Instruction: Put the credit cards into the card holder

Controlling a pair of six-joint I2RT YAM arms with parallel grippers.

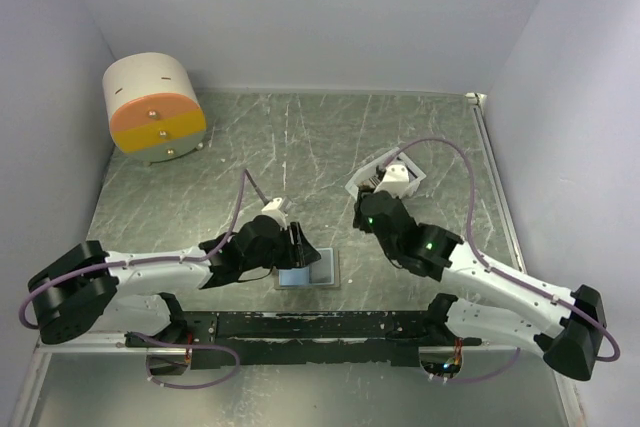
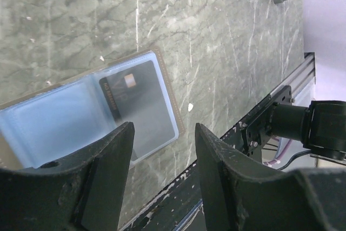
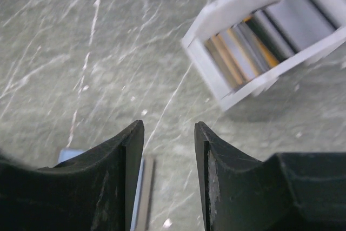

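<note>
The card holder (image 2: pixel 59 123) lies near the front edge, a blue-and-grey tray with a dark card (image 2: pixel 138 112) in its right part. My left gripper hangs over it, open and empty. A white box (image 3: pixel 211 77) holds several upright cards (image 3: pixel 243 52) in brown, orange and grey toward the back right. My right gripper is near that box, partly open, with nothing between its fingers.
A white drawer cabinet (image 1: pixel 150 97) stands at the back left. The table's middle and back are otherwise clear. A black rail (image 1: pixel 300 327) runs along the front edge, and walls border the sides.
</note>
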